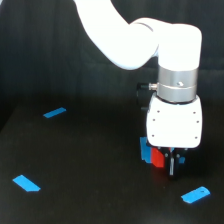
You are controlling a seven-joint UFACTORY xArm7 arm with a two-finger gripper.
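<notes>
A white arm reaches in from the top and points down, with my gripper at its lower end on the right side of the table. Its dark fingers are small and dim against the dark surface, so whether they are apart or together does not show. Right by the fingers is a red object, partly covered by the gripper body. Blue patches show at its left, and another bit of blue appears at the right of the fingers. Whether the gripper touches any of these is hidden.
Blue tape strips mark the dark table: one at the far left, one at the near left, one at the near right. Left and middle of the table are clear. A dark curtain hangs behind.
</notes>
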